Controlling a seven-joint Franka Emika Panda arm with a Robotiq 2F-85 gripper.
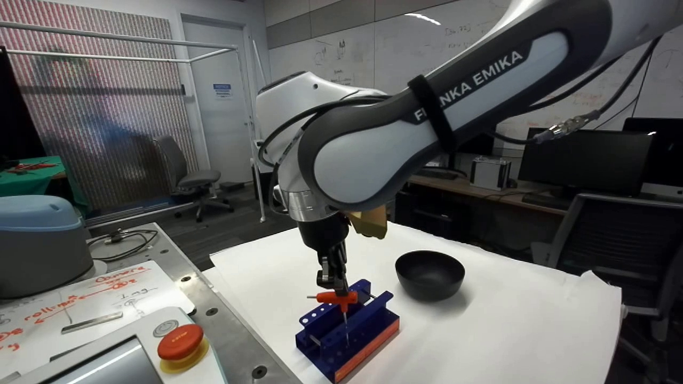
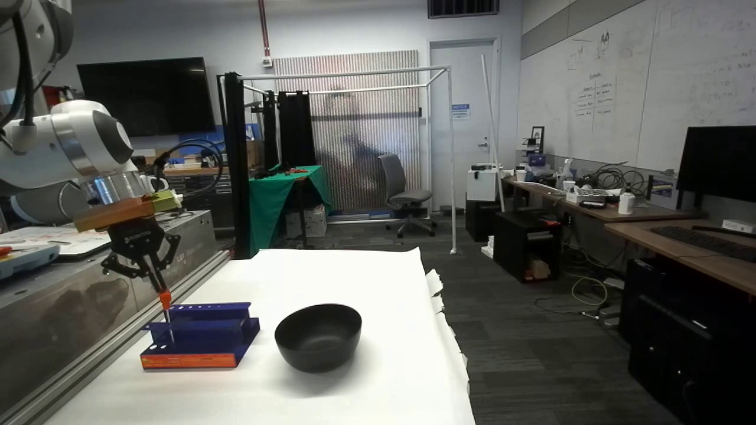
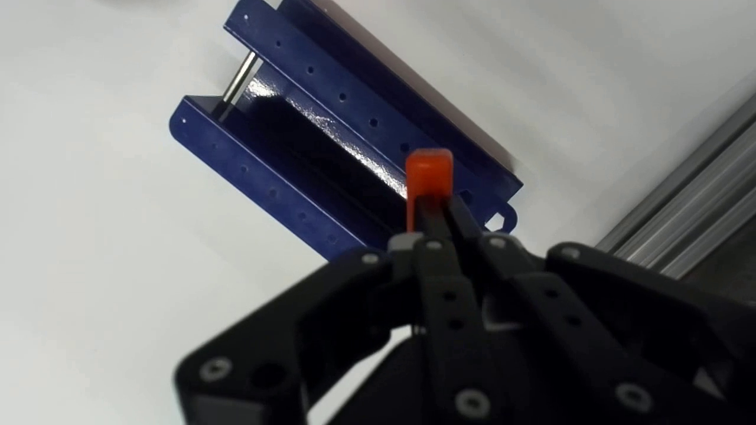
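A tool with a red-orange T-shaped handle (image 1: 338, 297) and a thin metal shaft (image 1: 347, 326) stands nearly upright at the blue rack (image 2: 205, 333). Its shaft reaches down into the rack, though how it sits in the holes cannot be made out. My gripper is above one end of the rack, shut on the handle. From the wrist view, the handle's orange end (image 3: 429, 172) sticks out past the black fingertips, while the shaft is hidden there. In exterior view 2 the gripper (image 2: 163, 290) leans, its fingers pointing down to the handle.
A black bowl (image 2: 319, 339) sits on the white-covered table (image 2: 397, 297), apart from the rack. Clear table surface surrounds both. A metal rail (image 3: 680, 191) runs along the table's side near the rack. An emergency-stop button (image 1: 180, 342) is in the foreground.
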